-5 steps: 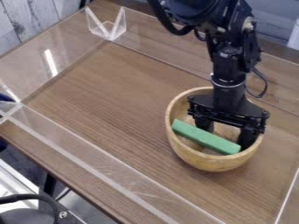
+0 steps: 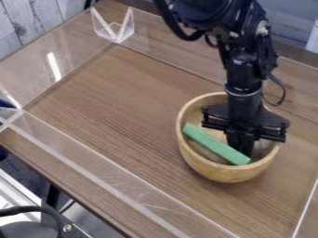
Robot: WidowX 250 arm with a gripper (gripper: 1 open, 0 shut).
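A round wooden bowl sits on the right part of the table, with a green bar-shaped object lying diagonally in its left half. The black robot gripper points straight down into the bowl, at the right of the green object. Its fingertips are low in the bowl and mostly hidden in dark shapes, so whether anything is between them does not show clearly.
The wooden table is mostly clear to the left. A clear plastic V-shaped piece stands at the back left. Black cabling or a mount is at the bottom left corner.
The gripper's lower part has shifted slightly within the bowl. The bowl and green object have stayed about in place.
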